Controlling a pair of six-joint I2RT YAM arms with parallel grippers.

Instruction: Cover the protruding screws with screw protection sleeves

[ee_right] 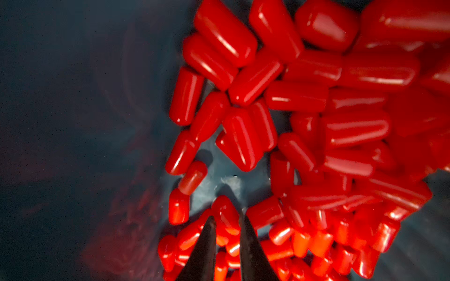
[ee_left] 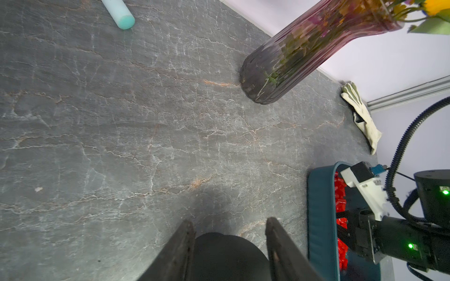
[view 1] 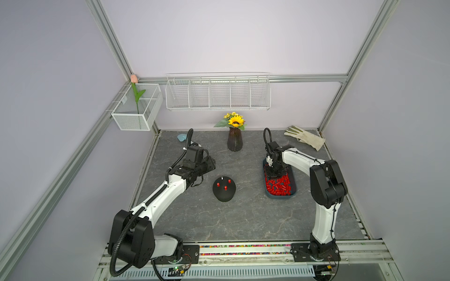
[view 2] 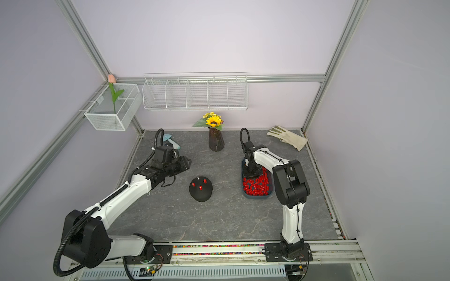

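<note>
A round black base (view 1: pixel 224 195) stands mid-table. Three of its screws wear red sleeves (view 1: pixel 225 187), while one pale screw (view 1: pixel 222 178) at the back is bare. Loose red sleeves (view 2: pixel 256 187) fill much of a dark blue tray (view 1: pixel 280 197) on the right. My right gripper is down in this tray, its narrow fingers slightly apart. A red sleeve (ee_right: pixel 226 210) shows in the gap; no grip on it is visible. Left of and behind the base, my left gripper hangs open and empty, with the base below its fingertips.
Behind the base stands a dark vase (view 1: pixel 234 140) with sunflowers. A glove (view 1: pixel 307 137) lies at the back right, and a light blue item (ee_left: pixel 119 14) at the back left. Between the base and tray the table is clear.
</note>
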